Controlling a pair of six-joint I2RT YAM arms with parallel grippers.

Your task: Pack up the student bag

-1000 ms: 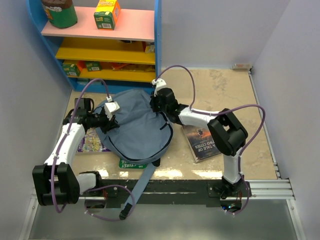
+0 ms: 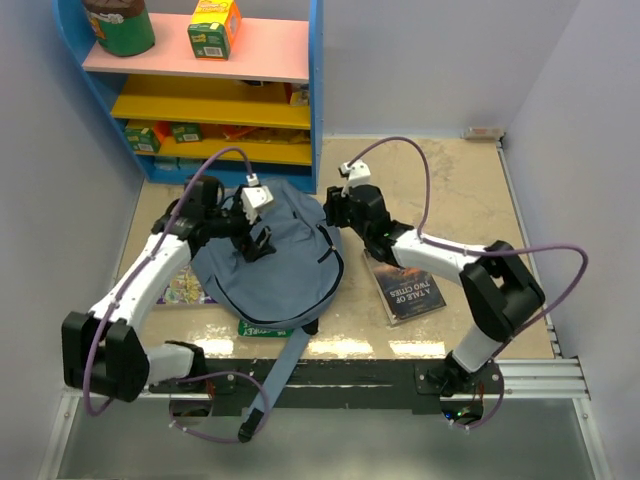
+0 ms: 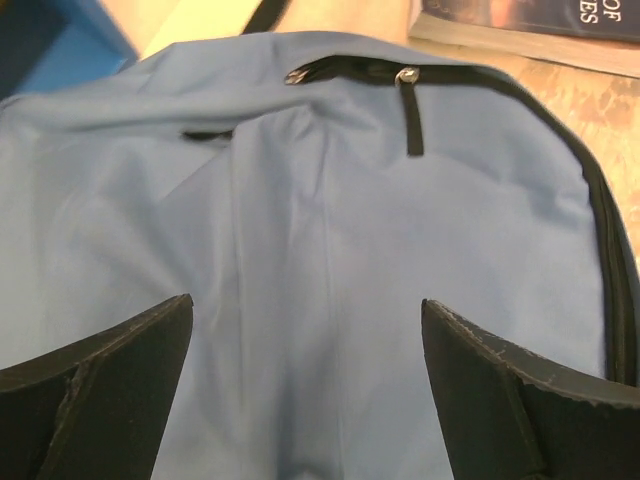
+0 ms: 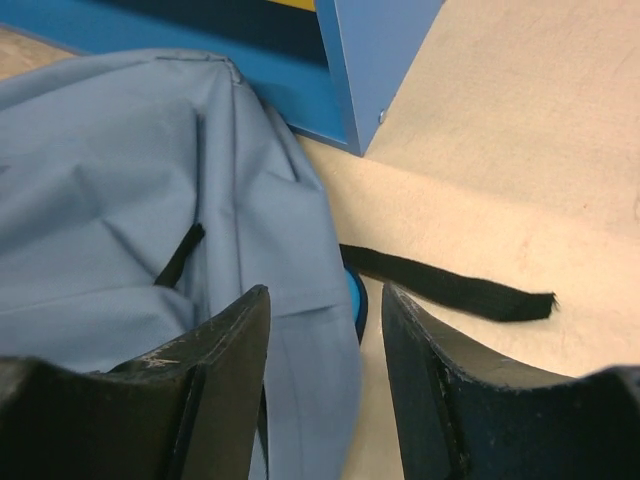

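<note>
A grey-blue bag [image 2: 275,275] lies flat on the table with its black zipper curving along the front and right side. Over the bag's upper middle hovers my left gripper [image 2: 262,243], open; in the left wrist view grey-blue fabric [image 3: 330,260] and a black zipper show beyond its spread fingers [image 3: 110,400], with a corner of the book at the top. My right gripper [image 2: 335,208] is at the bag's upper right edge. Between its parted fingers, in the right wrist view, the bag's side [image 4: 305,330] and a black strap [image 4: 450,282] lie beyond. A dark book, A Tale of Two Cities [image 2: 408,290], rests right of the bag.
A blue shelf unit [image 2: 316,100] holding several boxes and packets stands behind the bag. A colourful book [image 2: 183,287] and a green item [image 2: 262,330] stick out partly from under the bag. The table's right side [image 2: 470,210] is otherwise clear.
My left gripper has moved right from the bag's left edge to over its upper middle. The right gripper has shifted right, from over the bag to its edge. The bag looks nearly unmoved.
</note>
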